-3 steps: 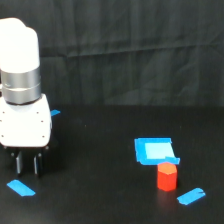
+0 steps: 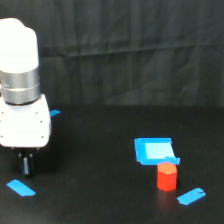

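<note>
The white robot arm fills the left edge of the camera view, with my dark gripper low over the black table near a blue tape strip. The two fingers appear close together; whether anything is between them is hard to make out. A red hexagonal block sits at the right, just below a blue-bordered square with a pale centre.
Another blue tape strip lies at the lower right, and a small blue piece shows behind the arm. The middle of the black table is clear, with a dark curtain at the back.
The gripper's fingers have drawn closer together, from visibly apart to nearly one dark shape. The red block and the blue pieces have not moved.
</note>
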